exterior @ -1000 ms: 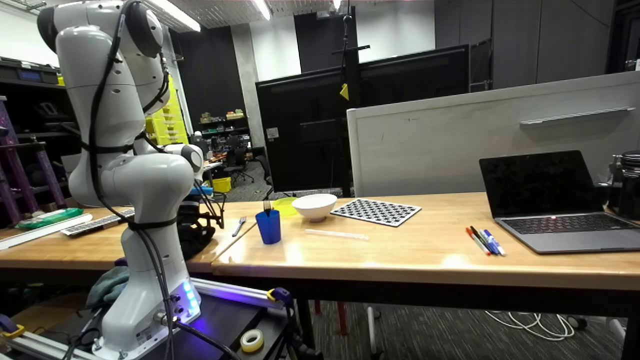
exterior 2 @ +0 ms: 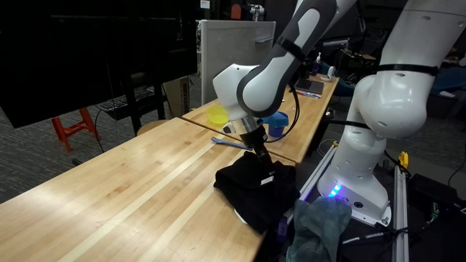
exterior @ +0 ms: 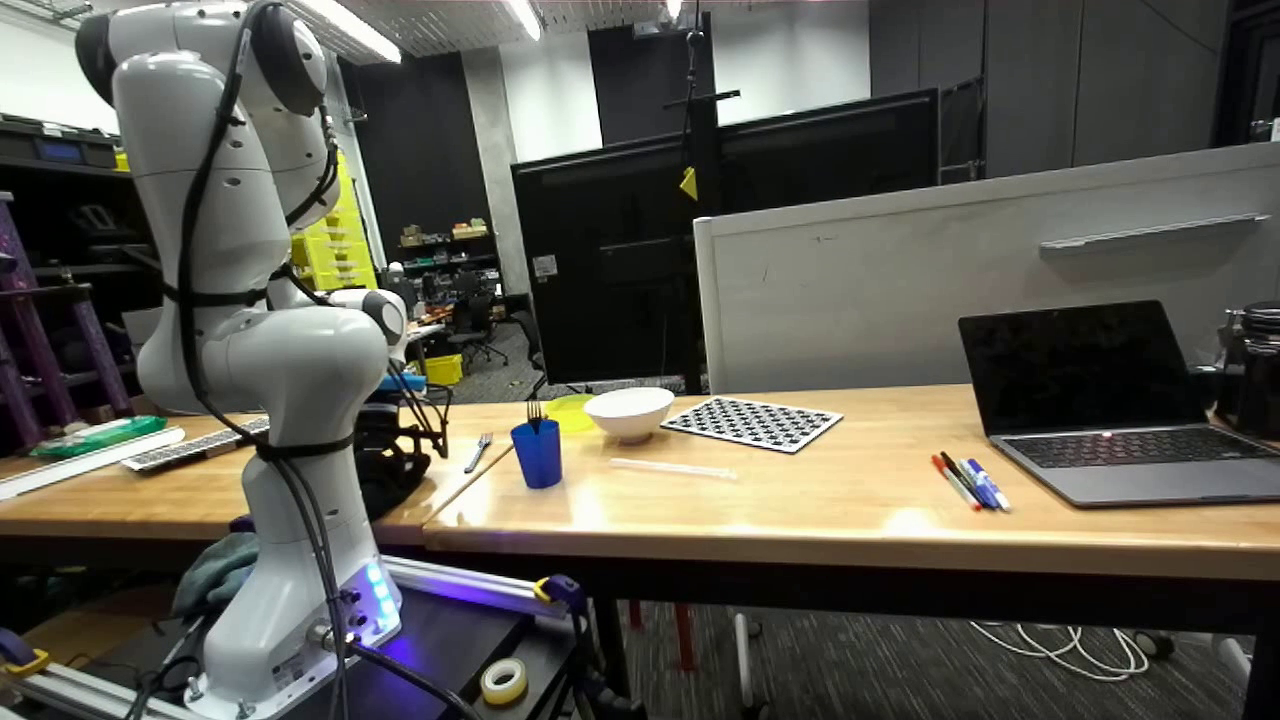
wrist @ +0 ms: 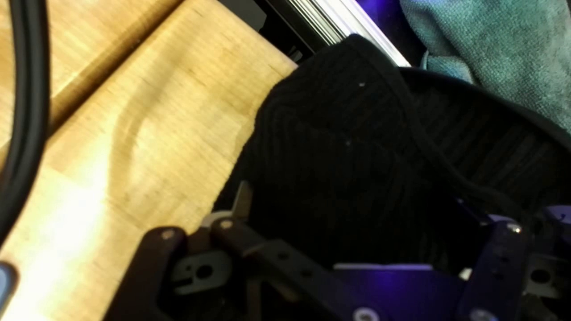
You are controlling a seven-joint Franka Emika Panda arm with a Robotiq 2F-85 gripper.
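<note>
A black cloth (exterior 2: 249, 183) lies crumpled at the table's edge in exterior view 2, and its ribbed fabric (wrist: 332, 160) fills much of the wrist view. My gripper (exterior 2: 267, 168) points down into this cloth. In the wrist view the gripper stands open, its fingers far apart with dark fabric under and between them. How deep the fingertips sit in the folds cannot be made out. From exterior view 1 the arm hides most of the gripper and the cloth (exterior: 393, 468).
A fork (exterior 2: 230, 143) lies beside the cloth. Beyond it are a blue cup (exterior: 537, 454), a white bowl (exterior: 630, 413) and a yellow bowl (exterior 2: 217, 114). A grey-green cloth (exterior 2: 321, 222) hangs by the arm's base. The table (exterior 2: 131, 187) left of the black cloth is bare.
</note>
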